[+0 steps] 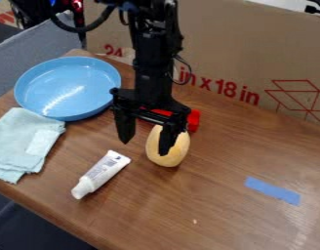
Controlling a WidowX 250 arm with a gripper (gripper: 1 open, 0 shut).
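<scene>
My black gripper point(145, 131) stands open, low over the middle of the table, its fingers around or just above a pale yellow egg-shaped object point(168, 156); whether they touch it I cannot tell. Behind it a red block point(191, 120) is mostly hidden by the gripper. A white tube point(100, 174) lies in front, to the left.
A blue plate point(65, 86) is at the back left, with a pale folded cloth point(20, 144) in front of it. A blue strip point(272, 190) lies on the right. A cardboard box point(254, 59) stands along the back. The front right of the table is clear.
</scene>
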